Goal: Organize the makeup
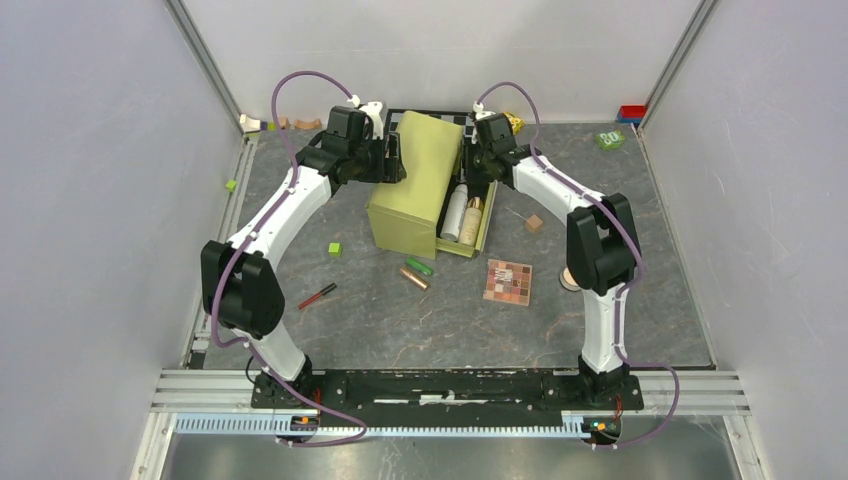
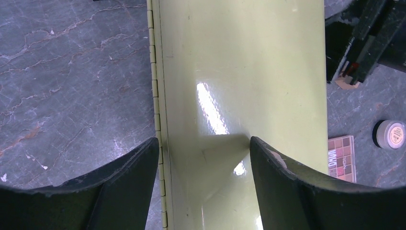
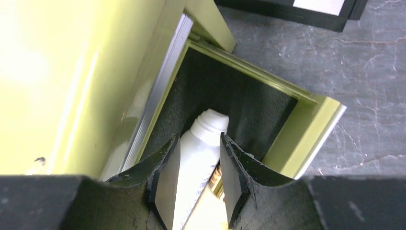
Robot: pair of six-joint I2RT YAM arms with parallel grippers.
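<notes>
A pale olive makeup box (image 1: 420, 160) has its drawer pulled out on the right, showing a compartment with a white bottle (image 1: 454, 212) and a cream bottle (image 1: 470, 225). My left gripper is at the box's top; whether anything is between its fingers is unclear. My right gripper hangs over the compartment, in line with the white bottle's cap; what it holds, if anything, cannot be seen clearly.
An eyeshadow palette (image 1: 508, 283), a round jar (image 2: 389, 134), a green tube (image 1: 419, 265), a copper tube (image 1: 414, 278), a pen (image 1: 316, 296) and small cubes lie around the box. The front middle of the table is clear.
</notes>
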